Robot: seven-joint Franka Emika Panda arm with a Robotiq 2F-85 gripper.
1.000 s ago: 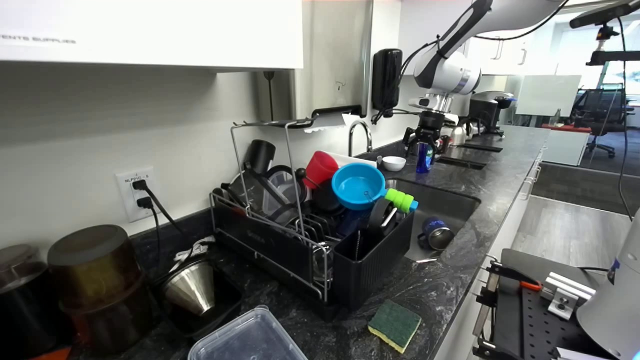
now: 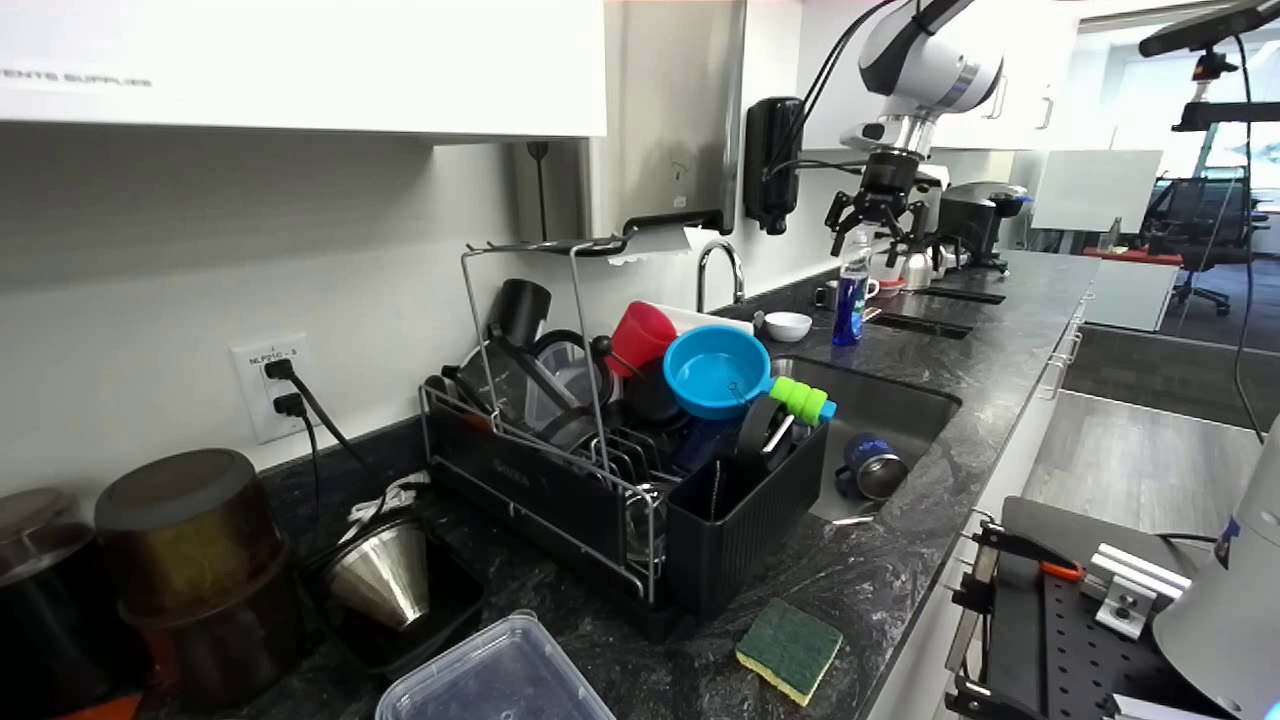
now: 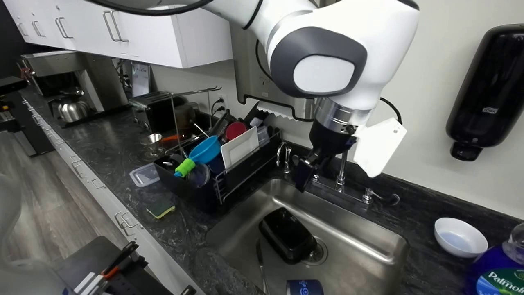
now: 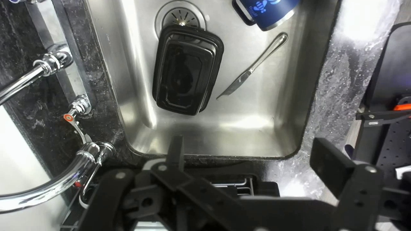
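My gripper [image 2: 873,238] hangs in the air with its fingers open and nothing between them. In the wrist view its two fingers [image 4: 326,163] are spread wide, over the sink's end beside the dish rack. Inside the steel sink [image 4: 246,132] lie a black plastic container [image 4: 185,73] by the drain, a table knife [image 4: 250,71] and a blue mug [image 4: 269,11] tipped on its side. A bottle of blue dish soap [image 2: 849,300] and a white bowl [image 3: 460,237] stand on the counter beyond the sink.
A full dish rack [image 2: 540,480] with a blue pan [image 2: 716,370] borders the sink. A green and yellow sponge [image 2: 789,648] lies on the counter in front. The faucet [image 2: 720,270] rises at the wall side. A black dispenser [image 3: 486,93] hangs on the wall.
In exterior view 1 my gripper has risen and shifted slightly right. The soap bottle's upper part, hidden behind it before, now shows. The bottle, bowl and mug look unmoved.
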